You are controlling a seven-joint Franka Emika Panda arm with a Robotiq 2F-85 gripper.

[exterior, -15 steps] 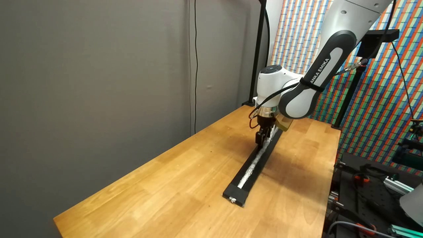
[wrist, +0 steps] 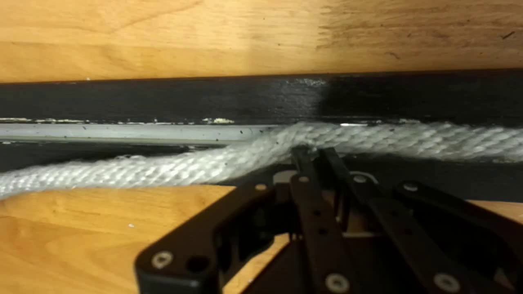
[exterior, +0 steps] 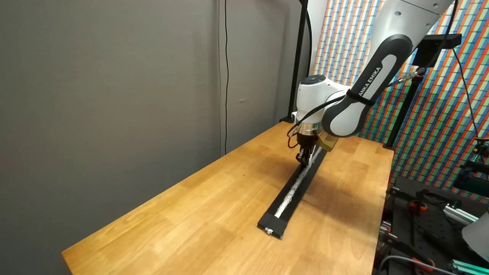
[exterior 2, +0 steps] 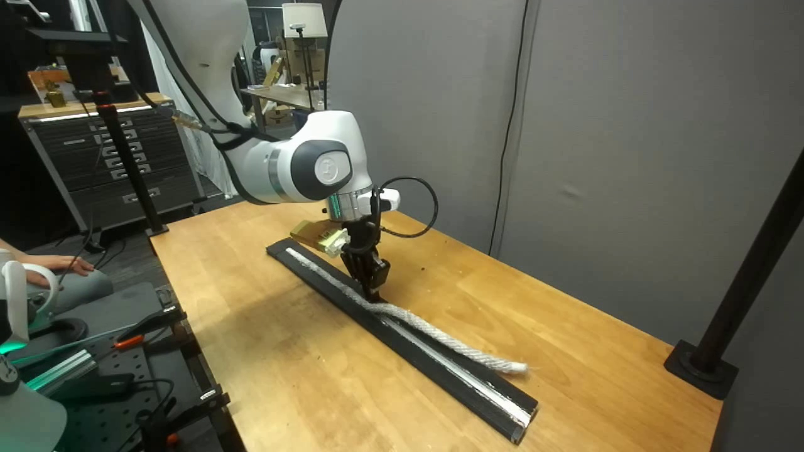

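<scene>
A white braided rope (wrist: 421, 139) runs along a long black strip (exterior 2: 467, 392) with a pale central groove (wrist: 122, 131). On the right of the wrist view it lies over the groove; to the left it bends away, leaving the groove bare, and crosses the strip's edge onto the wood. Its loose end (exterior 2: 516, 368) rests beside the strip in exterior view 2. My gripper points down at the bend, slightly open, with a narrow gap between its fingers. The fingertips reach the rope's side; whether they press on it is unclear.
A brass-coloured block (exterior 2: 315, 232) is fixed to the arm's wrist, above the strip. Apart from the rope's loose end, the wooden table (exterior: 192, 215) is clear on both sides of the strip. A black post (exterior 2: 716, 331) stands at the table's back corner.
In exterior view 1 the gripper's fingers have shifted slightly and their outline looks a little wider. The arm, the strip and the visible rope look the same.
</scene>
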